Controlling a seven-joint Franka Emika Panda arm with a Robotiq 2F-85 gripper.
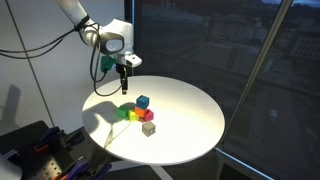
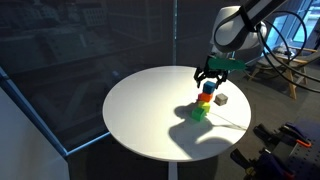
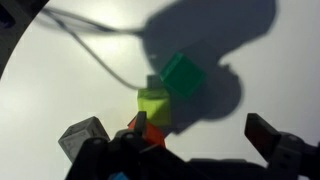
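My gripper stands open, its dark fingers (image 3: 268,140) wide apart with nothing between them. In the first exterior view the gripper (image 1: 124,91) hangs above the table, over the far side of the blocks. A green block (image 1: 121,113) lies leftmost, then a yellow block (image 1: 133,116), an orange-red block (image 1: 141,111) and a pink block (image 1: 148,115). Just behind or on top of these shows a blue block (image 1: 143,102); I cannot tell which. In the wrist view the green block (image 3: 183,75) and yellow block (image 3: 154,105) lie ahead of the fingers.
A grey-brown block (image 1: 148,129) stands apart, nearer the front. The round white table (image 1: 190,115) is bare across its right side in the first exterior view. The arm's shadow falls over the green block in the wrist view.
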